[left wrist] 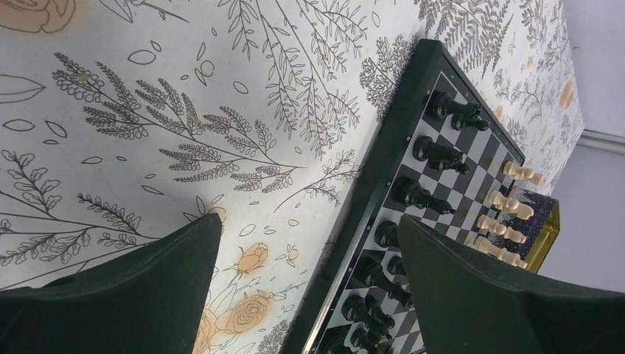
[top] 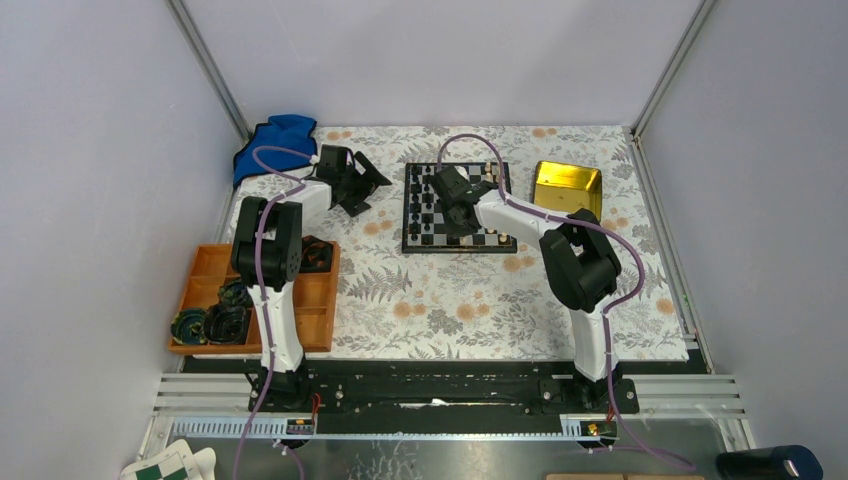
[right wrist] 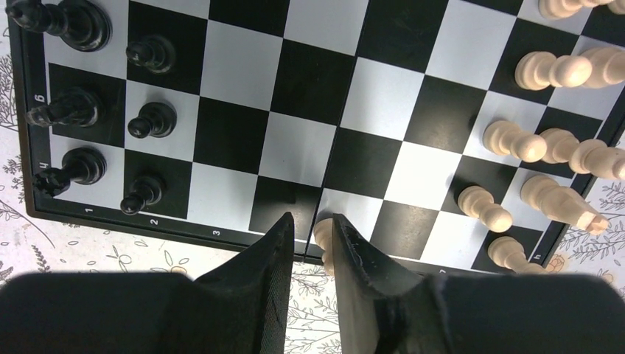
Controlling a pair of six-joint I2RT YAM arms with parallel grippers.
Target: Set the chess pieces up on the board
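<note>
The chessboard [top: 425,244] holds black pieces along its left side, such as a black pawn [right wrist: 151,120], and cream pieces along its right, such as a cream pawn [right wrist: 512,140]. My right gripper is open, low over the board's near edge, with a cream piece [right wrist: 323,234] standing at its fingertips, partly hidden by the right finger; whether it touches cannot be told. My left gripper hangs open over the cloth left of the board, nothing between its fingers.
A yellow tray [top: 567,182] sits right of the board. A wooden divided tray [top: 315,315] with dark bowls is at the near left, and a blue cloth [top: 270,140] at the back left. The front middle of the table is clear.
</note>
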